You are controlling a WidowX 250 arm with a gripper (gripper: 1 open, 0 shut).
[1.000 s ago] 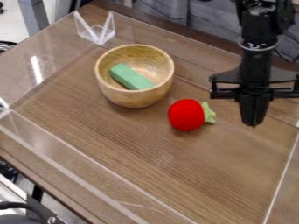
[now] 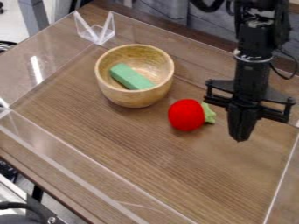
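The black gripper [image 2: 240, 122] hangs over the wooden table at the right, pointing down, shut, with nothing visible in it. Just left of it lies a red round object [image 2: 186, 115] with a small yellow-green piece [image 2: 209, 114] beside it. A wooden bowl [image 2: 156, 93] at the upper left holds a green block [image 2: 131, 77].
A clear wire or plastic holder [image 2: 93, 27] stands at the back left. The front and left of the wooden table [image 2: 105, 171] are otherwise clear.
The gripper has moved a little toward the front of the table and lower in the view. The objects on the table have not moved.
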